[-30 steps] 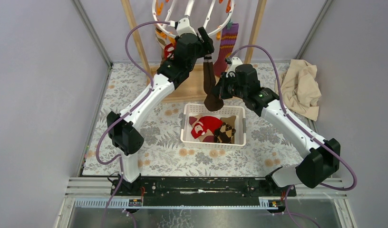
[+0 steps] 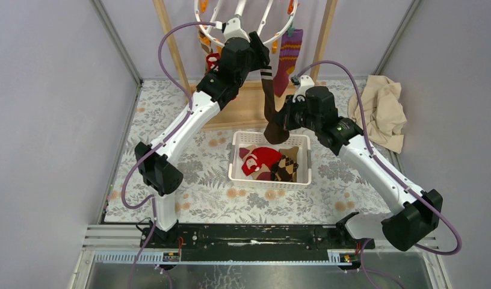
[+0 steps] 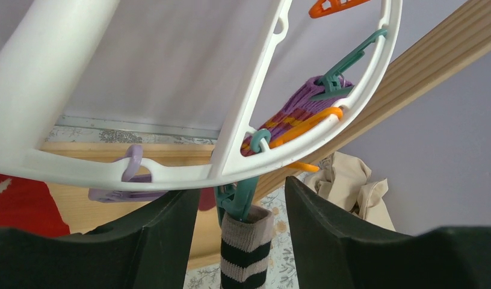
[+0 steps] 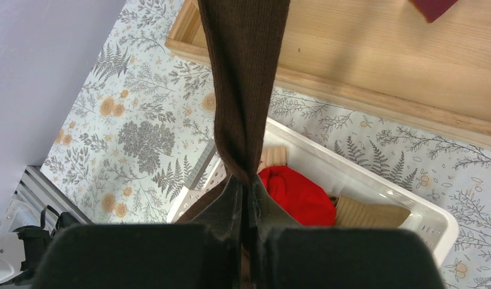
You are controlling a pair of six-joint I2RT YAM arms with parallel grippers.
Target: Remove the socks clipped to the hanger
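Observation:
A brown sock (image 2: 269, 99) with a striped cuff (image 3: 246, 247) hangs from a teal clip (image 3: 243, 195) on the white round hanger (image 3: 183, 176). My left gripper is part open around that clip, its fingers apart on either side, just above the cuff. Lower down, my right gripper is shut on the brown sock (image 4: 246, 90), which runs up from between its fingertips. A purple striped sock (image 2: 288, 57) hangs from another teal clip (image 3: 339, 72) to the right. More socks on the left are partly hidden by my left arm.
Below stands a white basket (image 2: 234, 171) with several socks in it, among them a red one (image 2: 267, 158). Wooden posts (image 2: 323, 39) flank the hanger above a wooden base (image 2: 246, 108). Beige cloth (image 2: 378, 111) lies at the far right.
My right gripper has shifted slightly right, up and toward the front, drawing the brown sock's lower part into a slant. The hanger and purple sock have swayed a little; my left gripper has moved only slightly.

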